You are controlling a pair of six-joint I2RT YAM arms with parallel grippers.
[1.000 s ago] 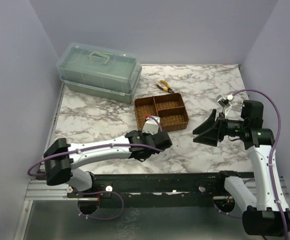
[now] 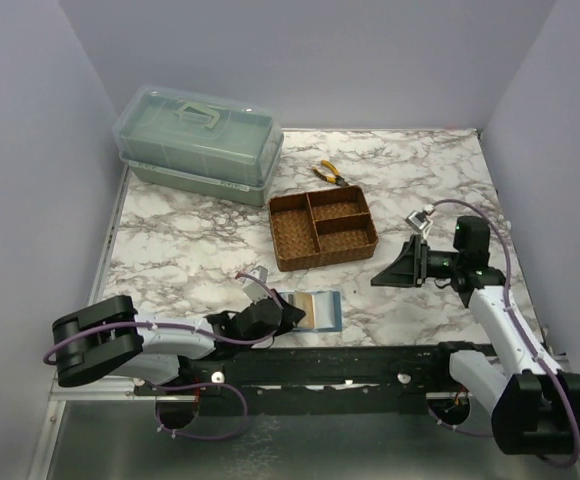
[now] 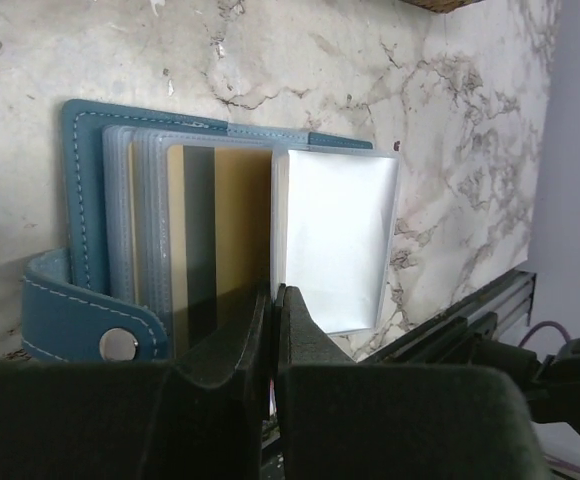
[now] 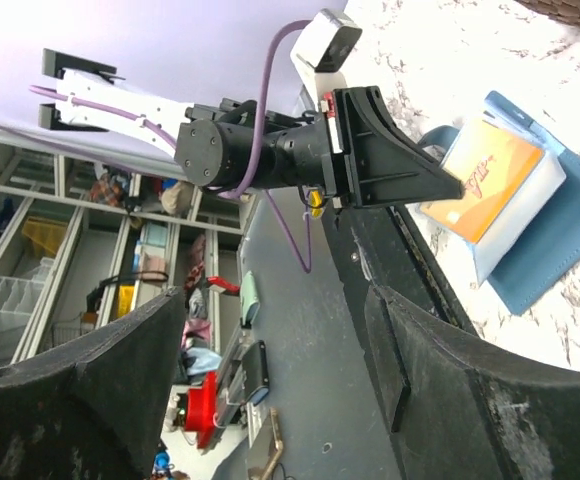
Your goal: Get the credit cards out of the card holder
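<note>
The blue card holder [image 2: 332, 312] lies open near the table's front edge. In the left wrist view its stack of clear sleeves holds gold and grey cards [image 3: 240, 200], a white sleeve [image 3: 335, 235] to the right and a snap strap [image 3: 80, 300] at left. My left gripper is shut at the white sleeve's left edge, apparently pinching the sleeves there; exactly what is between the tips is hard to tell. An orange card [image 4: 485, 170] shows in the right wrist view. My right gripper [image 2: 407, 270] is open above the table, right of the holder, holding nothing.
A woven divided basket [image 2: 295, 230] sits behind the holder, with pliers [image 2: 330, 176] beyond it. A large translucent lidded box [image 2: 195, 150] stands at back left. The right and left-front parts of the marble table are mostly clear.
My left gripper has moved left and down from near the basket, uncovering the card holder in the top view. The right arm has shifted slightly left.
</note>
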